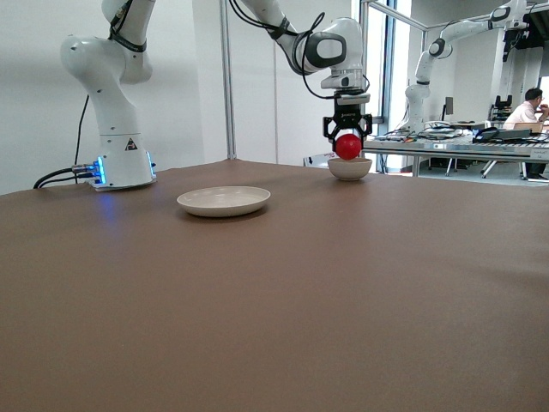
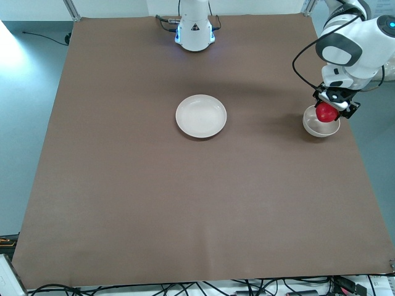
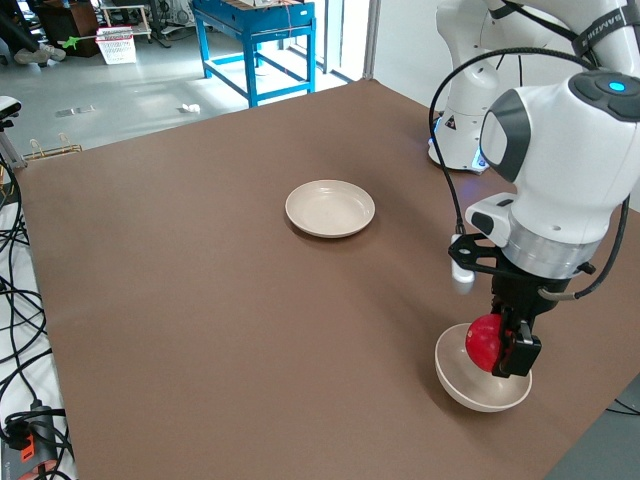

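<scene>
A red ball [image 2: 326, 112] [image 1: 348, 147] [image 3: 483, 342] is held in my black gripper [image 1: 347, 133], which is shut on it, low over a white bowl [image 2: 321, 128] [image 1: 349, 171] [image 3: 475, 390] at the table's right in the left view. In the right view the ball overlaps the bowl's inside; whether it touches the bowl is unclear. A flat white plate [image 2: 200, 116] [image 1: 223, 201] [image 3: 329, 208] lies empty near the middle of the table.
The brown table [image 2: 197, 203] is bare apart from plate and bowl, with wide free room in front. My own white robot arm [image 2: 194, 34] [image 1: 120, 146] stands at the back edge. Cables run along the near edge in the left view.
</scene>
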